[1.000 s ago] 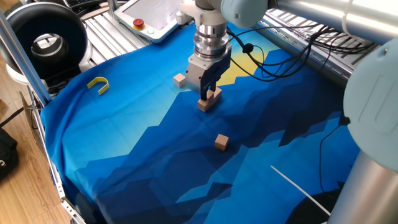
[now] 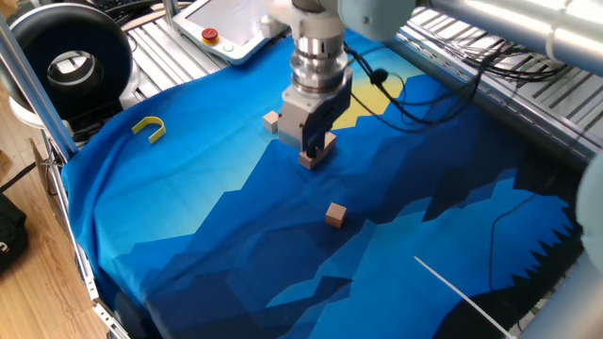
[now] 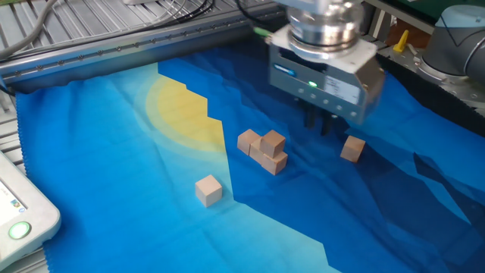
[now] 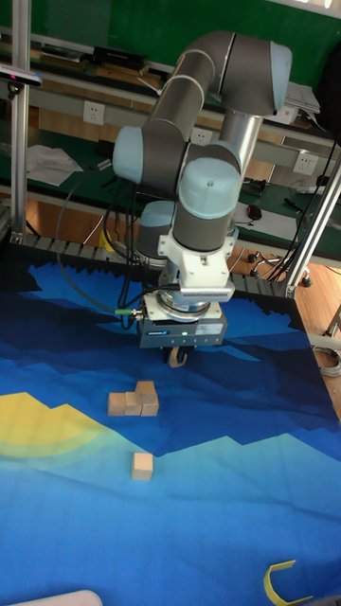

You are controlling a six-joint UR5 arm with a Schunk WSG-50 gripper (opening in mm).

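On the blue cloth, several wooden cubes stand together. A short row (image 3: pixel 275 164) touches side by side, and one top cube (image 3: pixel 273 143) rests on it near the end closer to the gripper. The gripper (image 3: pixel 317 123) hangs beside this pile, clear of it, its two dark fingers apart with nothing between them. In exterior view 1 the gripper (image 2: pixel 314 148) covers part of the pile. A loose cube (image 2: pixel 335 216) lies on the gripper's far side from the pile; in exterior view 3 it shows partly hidden behind the fingers. Another loose cube (image 3: pixel 208 190) sits apart on lighter cloth.
A yellow curved piece (image 2: pixel 149 128) lies near the cloth's edge. A teach pendant (image 2: pixel 226 25) with a red button rests beyond the cloth. Black cables (image 2: pixel 452 85) hang near the arm. Much of the cloth around the cubes is clear.
One second ago the fingers were down at the top cube. The gripper has shifted sideways away from the pile. The cubes look unmoved.
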